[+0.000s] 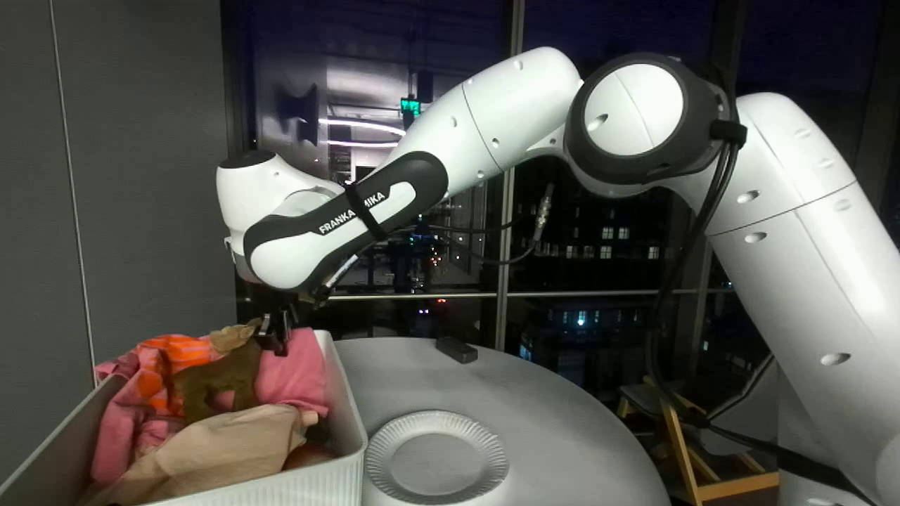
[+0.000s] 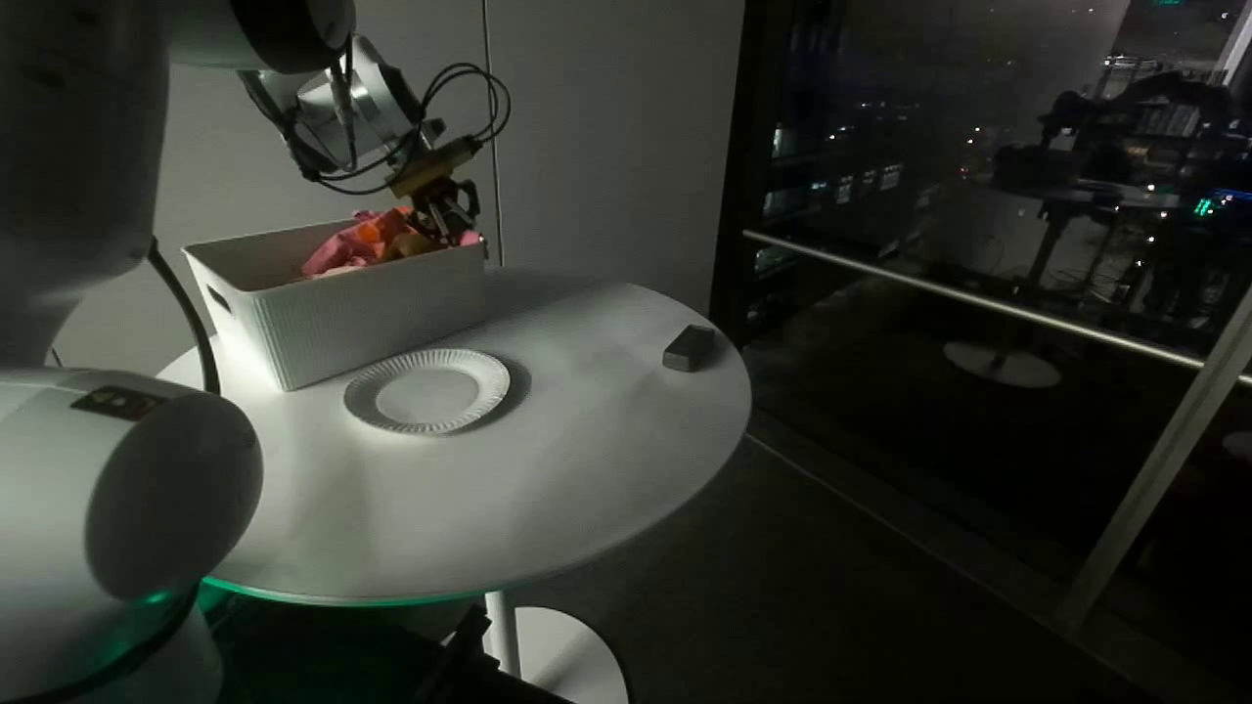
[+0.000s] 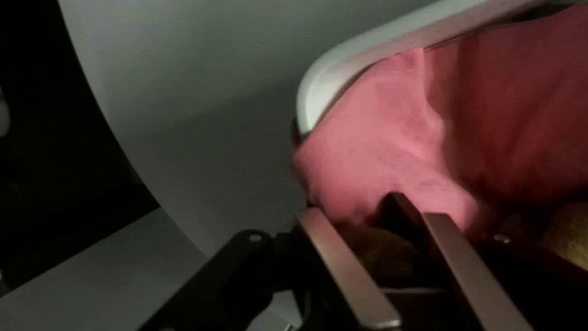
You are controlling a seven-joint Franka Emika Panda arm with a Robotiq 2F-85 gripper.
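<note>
A white bin (image 1: 347, 396) holds a heap of soft things: pink cloth (image 1: 293, 371), an orange-and-pink striped piece (image 1: 160, 371), a brown plush-like item (image 1: 221, 379) and beige cloth (image 1: 232, 443). My gripper (image 1: 274, 337) reaches down into the heap near the bin's back right corner. In the wrist view its fingers (image 3: 350, 270) stand apart, with a dark brown soft patch (image 3: 386, 251) in the gap. Whether they press on it is too dark to tell. Pink cloth (image 3: 380, 149) lies just beyond the fingertips.
Beside the bin on the round white table (image 2: 563, 469) lies a white fluted plate (image 2: 428, 393), empty. A small dark block (image 2: 690, 348) sits near the table's far edge. The tabletop between block and plate is clear. A wooden frame (image 1: 688, 447) stands beyond the table.
</note>
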